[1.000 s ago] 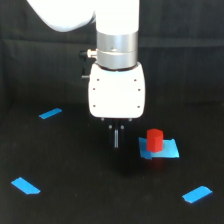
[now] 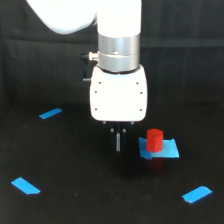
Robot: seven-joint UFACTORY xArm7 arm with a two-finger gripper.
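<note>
A small red block (image 2: 154,140) rests on a blue patch (image 2: 166,151) on the dark table, right of centre. My gripper (image 2: 118,141) hangs from the white hand (image 2: 118,95), pointing down, a short way left of the block in the picture. Its fingers show only as a thin, dim strip, and nothing is visible between them. Whether they stand apart is too small to make out, as is their height above the table.
Blue tape strips mark the table at the back left (image 2: 50,113), front left (image 2: 26,186) and front right (image 2: 197,194). Dark cloth hangs behind. The rest of the black surface is clear.
The hand has shifted slightly right and a little lower in the picture. The red block and the blue patch have not visibly moved.
</note>
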